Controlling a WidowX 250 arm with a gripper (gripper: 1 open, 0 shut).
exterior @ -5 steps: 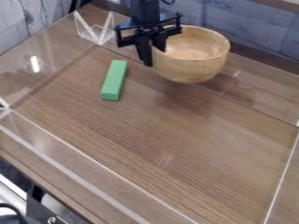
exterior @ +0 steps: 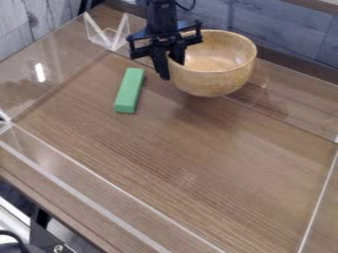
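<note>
A large tan bowl (exterior: pixel 214 69) is at the upper middle of the camera view. My black gripper (exterior: pixel 168 51) is at the bowl's left rim, its fingers reaching down over it; whether they grip the rim I cannot tell. A green block (exterior: pixel 129 90) lies on the wooden table (exterior: pixel 169 178), left of and below the bowl.
A clear plastic V-shaped stand is at the upper left by the table's edge. The front and right of the table are clear. Dark cables show at the lower left corner.
The gripper and bowl have shifted slightly over the last second. The green block has not moved.
</note>
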